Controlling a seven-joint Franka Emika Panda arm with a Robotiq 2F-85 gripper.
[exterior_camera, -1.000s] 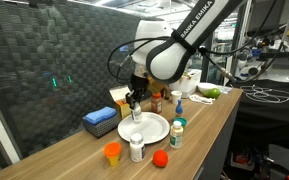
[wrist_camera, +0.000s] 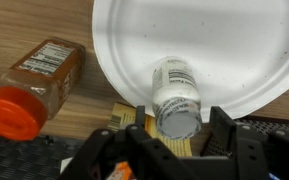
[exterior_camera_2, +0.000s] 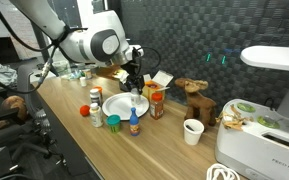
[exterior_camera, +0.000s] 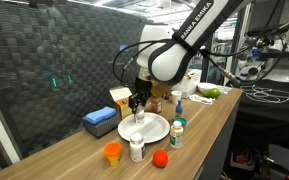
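A small white bottle (wrist_camera: 174, 85) with a pale cap stands on the white plate (wrist_camera: 124, 40), near its rim in the wrist view. My gripper is over it with a finger on either side of the cap, and narrow gaps show between cap and fingers. In exterior view 1 the gripper (exterior_camera: 137, 101) comes down from above onto the bottle (exterior_camera: 140, 115), with the plate (exterior_camera: 156, 130) under it. Exterior view 2 also shows the bottle (exterior_camera_2: 135, 99) below the gripper.
Close to the plate is a red-capped jar (wrist_camera: 34, 88). Around it on the table are an orange cup (exterior_camera: 112, 152), another white bottle (exterior_camera: 137, 149), a red ball (exterior_camera: 160, 159) and a blue bottle (exterior_camera_2: 134, 123). A toy deer (exterior_camera_2: 196, 101) and white mug (exterior_camera_2: 193, 131) stand farther off.
Over the last second my gripper has shifted slightly to the right in exterior view 1, and the bottle sits a little farther right on the plate. Other objects look unmoved.
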